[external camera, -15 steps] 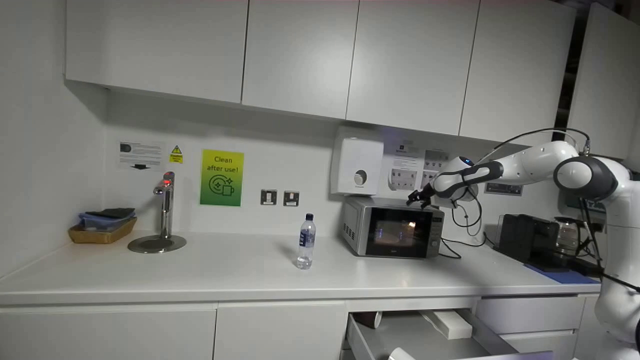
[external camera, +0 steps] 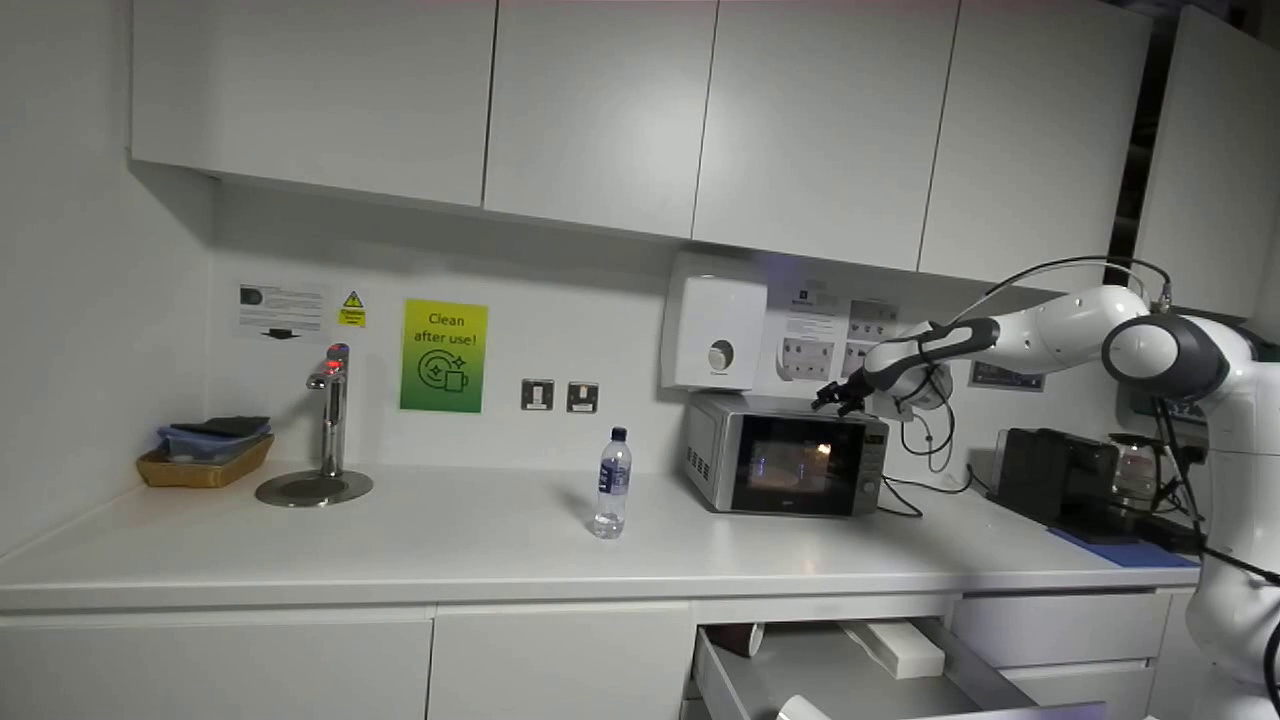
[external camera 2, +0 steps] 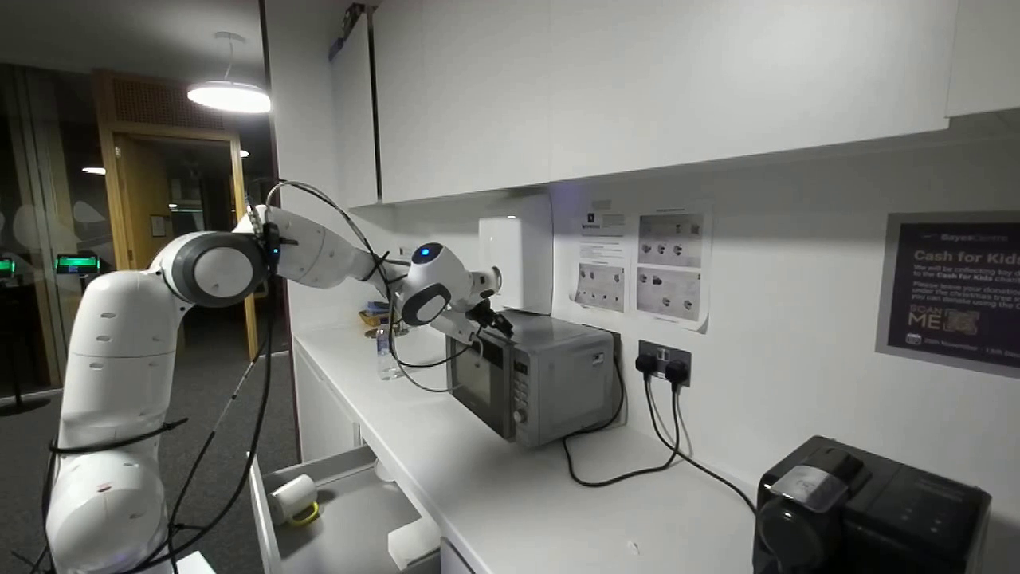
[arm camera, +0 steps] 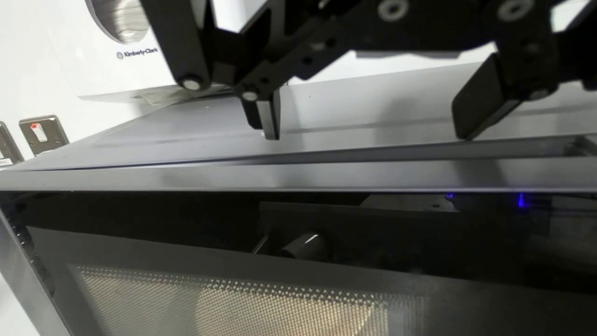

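Observation:
A silver microwave (external camera: 786,462) stands against the wall, its window lit from inside. Seen from the wrist, its door (arm camera: 224,179) is slightly ajar, with a gap along the top that widens towards the right. My gripper is open at the top front of the microwave, its fingers wide apart and nothing held between them. One finger (arm camera: 481,103) appears close to the wide end of the gap; whether it touches the metal I cannot tell. From the side, the gripper (external camera 2: 497,325) sits at the microwave's upper front edge.
A water bottle (external camera: 611,486) stands upright left of the microwave. Below the counter, a drawer (external camera: 816,678) is pulled out, holding cups and a white box (external camera: 908,649). A paper dispenser (external camera: 716,322) hangs above. A coffee machine (external camera 2: 870,516) is to the right.
The wrist has turned slightly and the arm has shifted a little, while the gripper remains at the top of the microwave. The bottle and drawer look unchanged.

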